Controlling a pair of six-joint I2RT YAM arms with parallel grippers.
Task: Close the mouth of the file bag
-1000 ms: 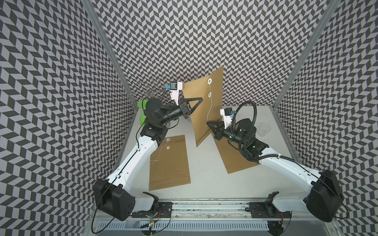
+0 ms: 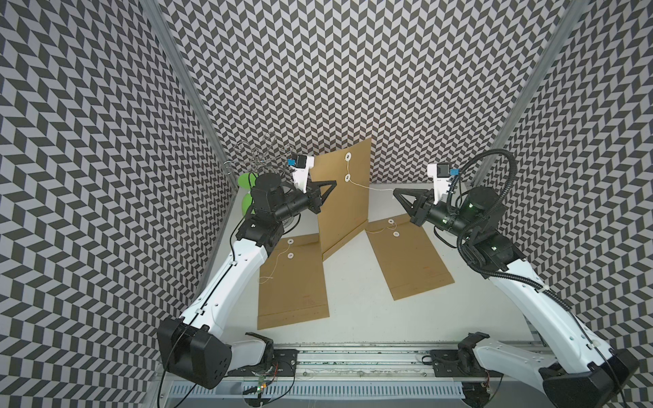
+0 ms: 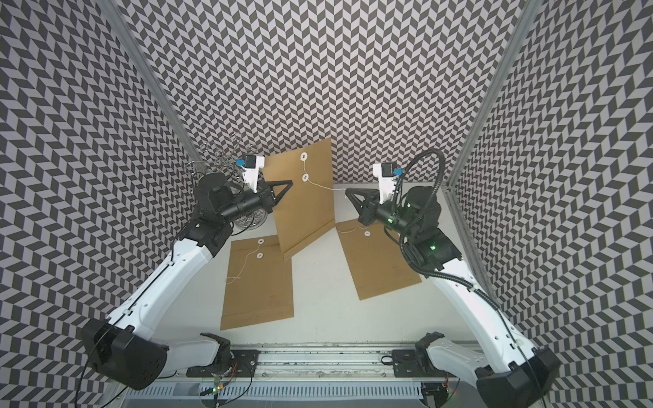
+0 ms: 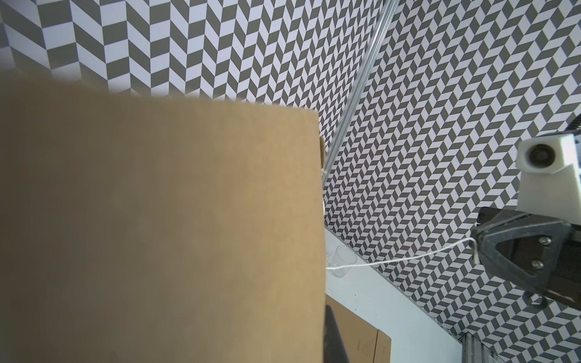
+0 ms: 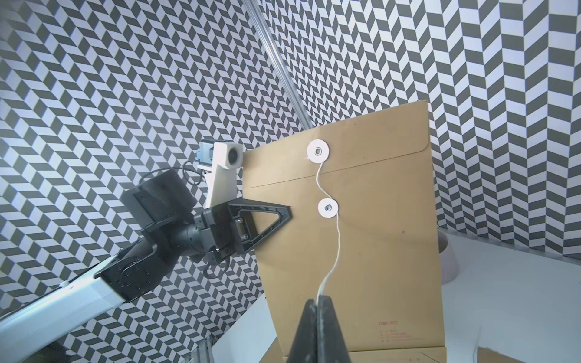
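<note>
A brown file bag [image 5: 387, 230] hangs upright with its flap folded down and two white buttons, upper [image 5: 317, 151] and lower [image 5: 328, 207]. My left gripper [image 3: 288, 185] is shut on the bag's side edge; its camera view is mostly filled by the cardboard [image 4: 163, 230]. My right gripper is shut on the white string [image 5: 337, 242], which runs from the lower button to its fingertips, stretched off to the right of the bag in both top views.
Two more file bags [image 2: 292, 285] lie flat on the table [image 2: 357, 306] at left and right. Wire racks with green items [image 2: 246, 181] stand at the back left. The table's front middle is clear.
My right gripper has moved right and upward, drawing the string from hanging down to nearly sideways. My left gripper has moved slightly left and lower with the bag.
</note>
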